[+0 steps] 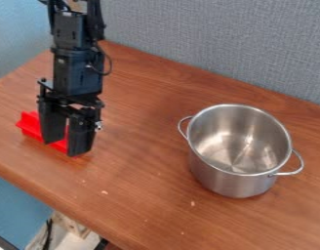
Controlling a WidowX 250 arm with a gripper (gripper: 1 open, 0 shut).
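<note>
My black gripper (65, 133) is lowered at the left of the wooden table, over a red object (31, 126) lying near the table's left edge. The gripper hides much of that object, and I cannot tell whether its fingers are closed on it. A steel pot (238, 176) with two side handles stands upright on the right, apart from the gripper; its inside looks empty.
The middle and back of the wooden table (163, 88) are clear. A grey textured wall (228, 44) runs along the back. The table's edge drops away at the lower left.
</note>
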